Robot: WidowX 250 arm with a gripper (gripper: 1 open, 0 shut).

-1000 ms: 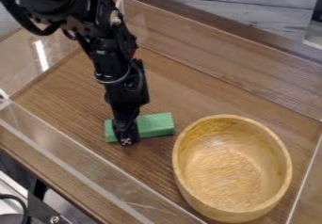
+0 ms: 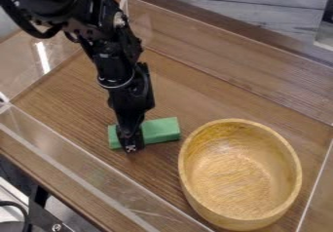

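Observation:
My black gripper [image 2: 130,134] reaches down from the upper left to a green rectangular block [image 2: 160,130] lying on the wooden table, its fingers shut around the block's left part. To the right of the block is a large empty yellow bowl [image 2: 239,207].
The wooden table [image 2: 240,90] is clear behind the block and bowl. A pale wood-grain panel runs along the back, and clear edging strips cross the left and front. A dark cable shows at the lower left.
The gripper and arm have shifted very slightly to the left; the block and bowl look almost unchanged.

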